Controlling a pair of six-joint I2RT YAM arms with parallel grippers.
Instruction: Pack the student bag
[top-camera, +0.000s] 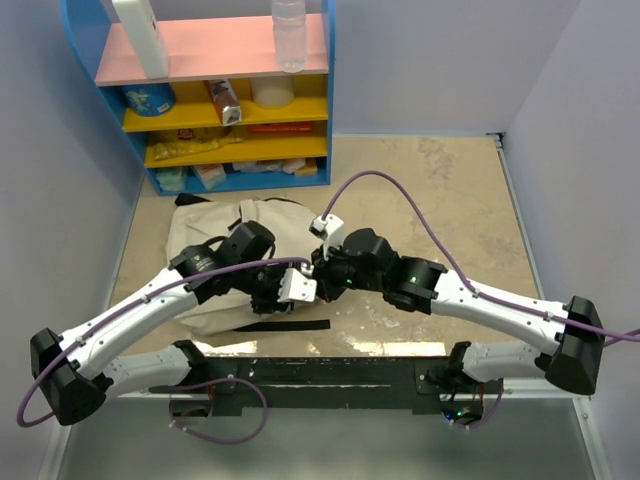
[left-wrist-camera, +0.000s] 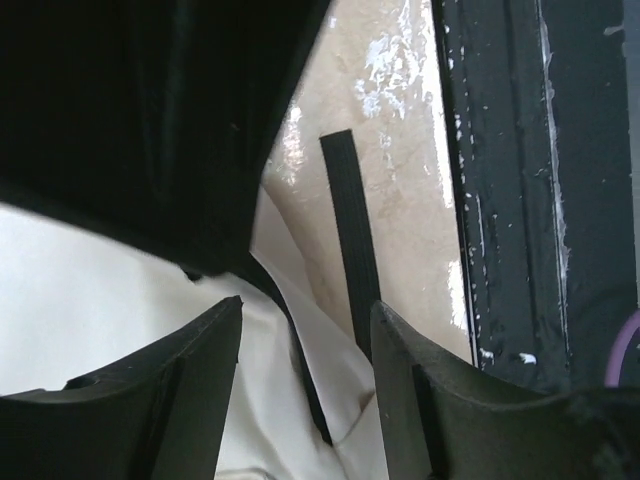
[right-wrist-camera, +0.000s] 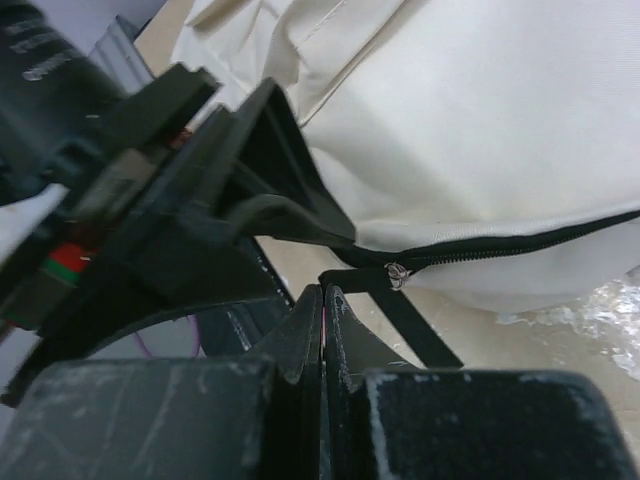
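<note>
The cream bag (top-camera: 205, 225) lies flat below the shelf, its middle hidden by my arms. In the right wrist view, its black zipper (right-wrist-camera: 530, 243) runs along the opening to a fabric end tab (right-wrist-camera: 365, 281). My right gripper is shut at that tab, its tips seeming to pinch the thin end. Just beside it, my left gripper stands open above the bag's edge, one finger (left-wrist-camera: 205, 370) on each side of the cream cloth. The right gripper's dark, blurred body covers the upper left of the left wrist view.
A blue shelf unit (top-camera: 330, 100) at the back holds a bottle (top-camera: 289, 35), a white carton (top-camera: 142, 38), a blue tub (top-camera: 150, 98) and several packets. A black strap (top-camera: 285, 325) lies along the bag's front. Free table (top-camera: 430, 200) lies to the right.
</note>
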